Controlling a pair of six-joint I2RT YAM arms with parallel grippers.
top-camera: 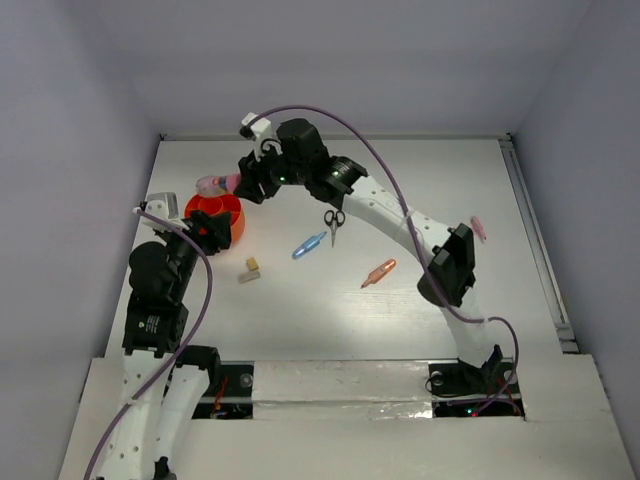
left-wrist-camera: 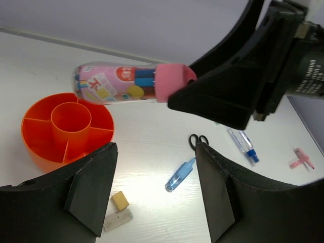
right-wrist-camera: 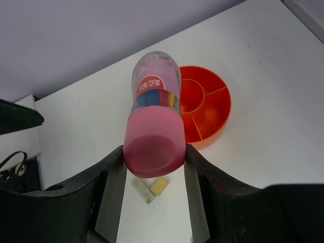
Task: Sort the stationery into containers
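A pink-capped clear tube of colourful stationery is held aloft by my right gripper, its fingers closed on the pink cap; in the right wrist view it hangs over the red divided container. My left gripper stands open and empty near that container, lower than the tube. On the table lie a yellow block, a grey block, scissors, a blue bottle, an orange bottle and a pink item.
The grey walls bound the white table at the back and sides. The front middle of the table is clear. A clear blue-capped item lies beyond the scissors, partly behind the right arm.
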